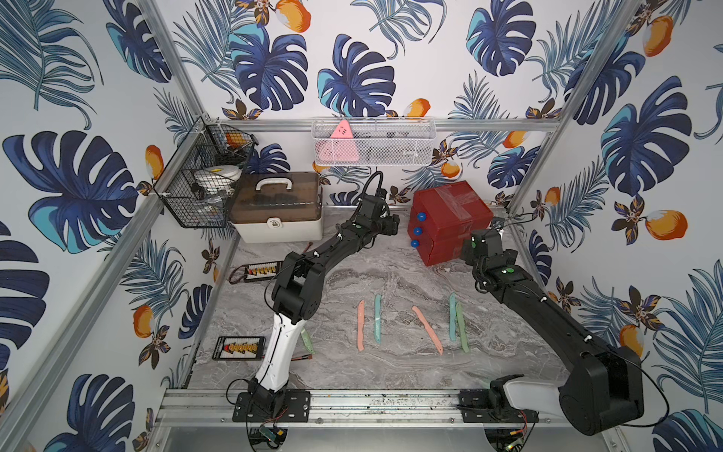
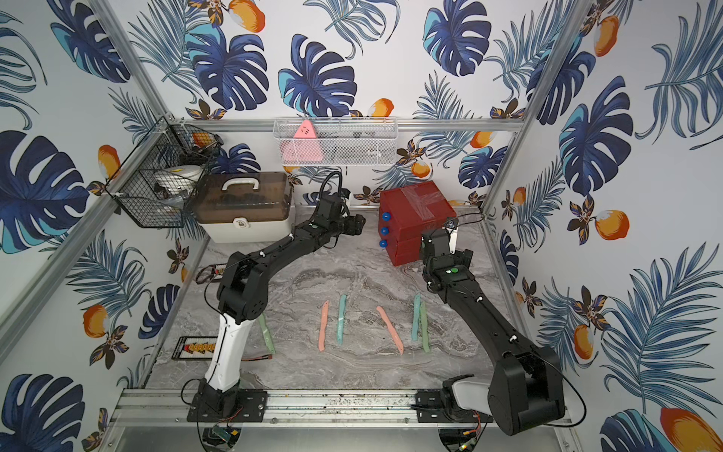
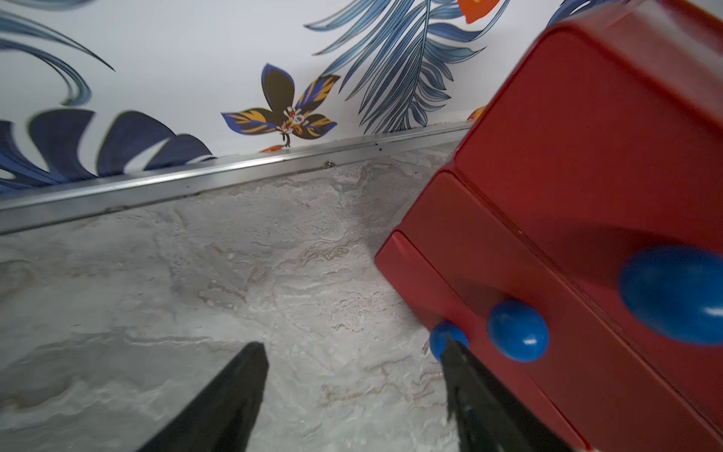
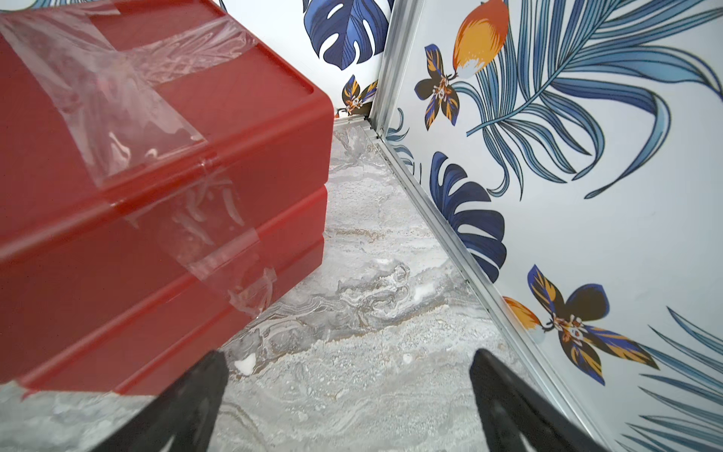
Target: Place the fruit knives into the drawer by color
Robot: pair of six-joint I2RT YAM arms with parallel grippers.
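Observation:
A red drawer box (image 1: 450, 220) with blue knobs down its left-facing front stands at the back right, its drawers closed. My left gripper is left of that front, its fingers apart and empty; knobs (image 3: 517, 330) show just beyond its right finger. To the right of the box, my right gripper is open over bare tabletop. Fruit knives lie across the front of the table: a pink one (image 1: 360, 325), a teal one (image 1: 377, 318), a second pink one (image 1: 427, 330), a second teal one (image 1: 452, 317), a green one (image 1: 461, 327) and another green one (image 2: 266, 333) by the left arm.
A cream case with a brown lid (image 1: 275, 207) stands at the back left, near a black wire basket (image 1: 199, 180). Dark boards (image 1: 238, 348) with cables lie at the left edge. The table's middle is clear.

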